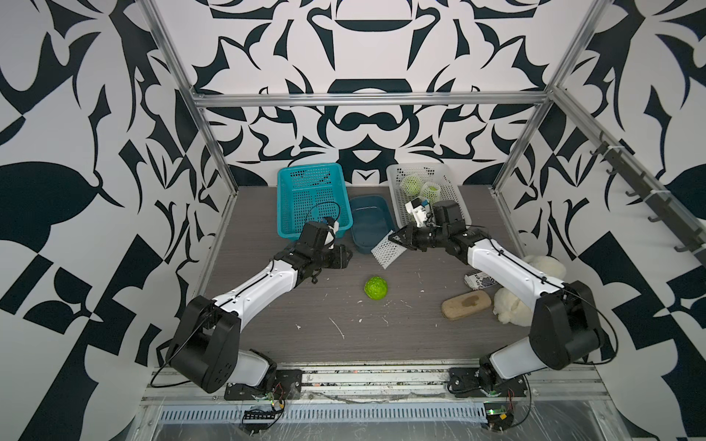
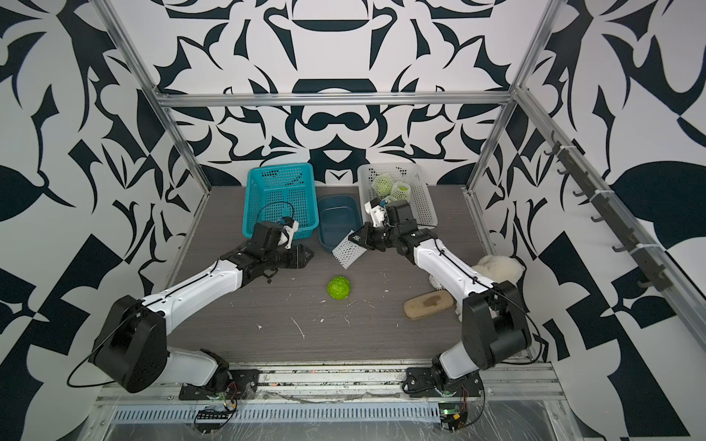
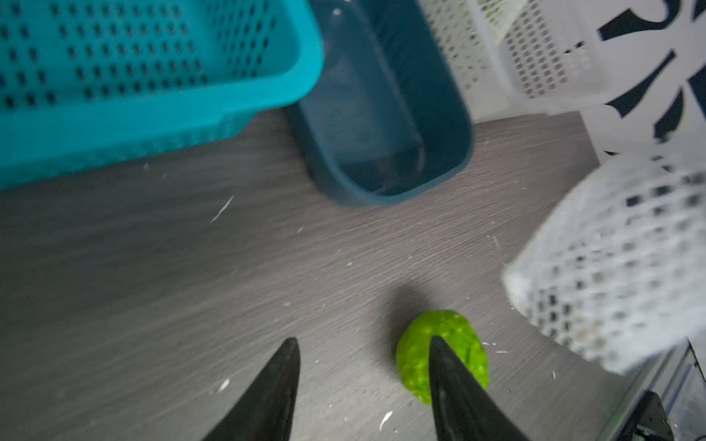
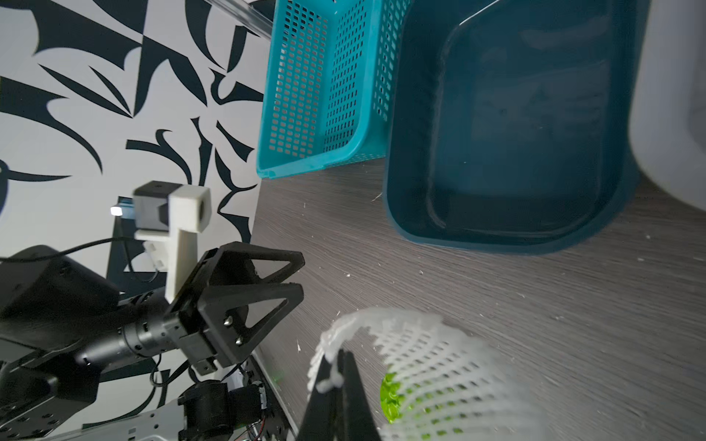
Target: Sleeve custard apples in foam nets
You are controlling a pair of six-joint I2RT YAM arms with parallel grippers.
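Note:
A white foam net point(image 4: 441, 367) hangs from my right gripper, whose fingers are shut on its rim in the right wrist view. The net's mouth gapes to the side of those fingers, and its near end is blurred in the left wrist view. My left gripper stands open and empty over the table, apart from the net. One bare green custard apple point(image 1: 375, 287) rests on the table in front of both grippers; in the right wrist view it is partly hidden behind the net.
A teal basket point(image 1: 282, 202) stands back left and an empty dark blue tray point(image 4: 507, 246) in the middle. The white basket point(image 1: 463, 198) at back right holds netted fruit. A brown block point(image 1: 466, 305) and a white plush toy point(image 1: 512, 306) lie right. The front table is otherwise clear.

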